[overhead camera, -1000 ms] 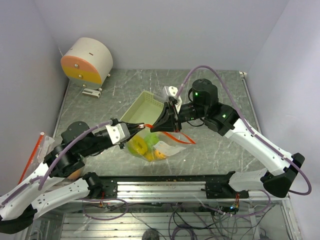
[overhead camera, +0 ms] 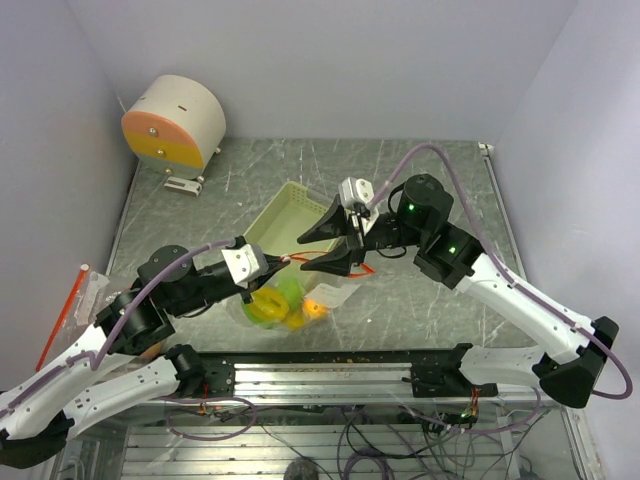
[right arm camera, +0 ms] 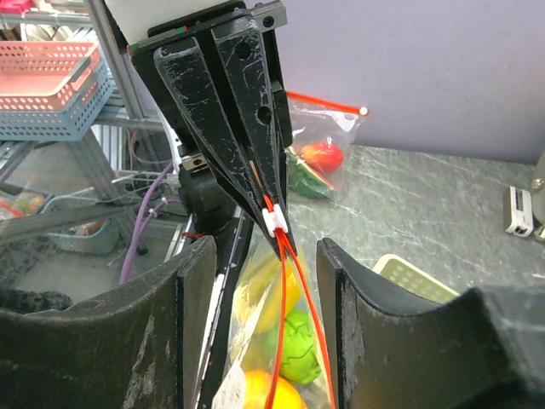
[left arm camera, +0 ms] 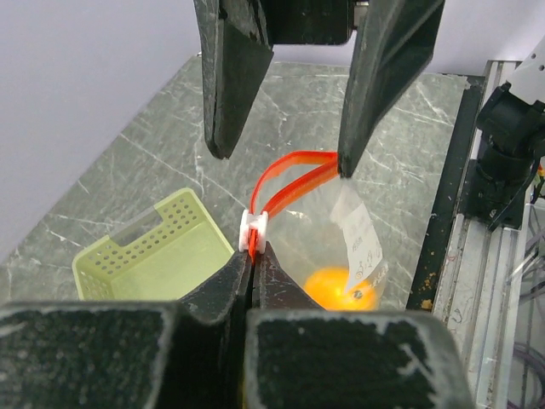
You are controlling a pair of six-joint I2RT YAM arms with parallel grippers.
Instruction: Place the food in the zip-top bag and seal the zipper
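Note:
A clear zip top bag with a red-orange zipper (left arm camera: 294, 192) hangs upright between my arms, its mouth parted into two strips. Inside it are yellow food (overhead camera: 268, 304), a green piece (right arm camera: 299, 348) and an orange piece (right arm camera: 271, 390). My left gripper is shut on the zipper's end, right at the white slider (right arm camera: 275, 220). My right gripper (overhead camera: 316, 253) stands open around the zipper strips, just to the right of the slider; in the right wrist view the strips run down between its fingers, apparently not gripped. A white label (left arm camera: 361, 241) shows on the bag.
An empty pale green basket (overhead camera: 293, 222) stands behind the bag. Another bag with a red zipper (right arm camera: 320, 149) and food rests at the far left of the table. A round-topped bread box (overhead camera: 175, 125) stands at the back left. The table's right side is clear.
My right gripper has gone from shut on the zipper near the slider to open, its fingers now spread. The zipper's free end has shifted slightly left; the left gripper keeps its hold.

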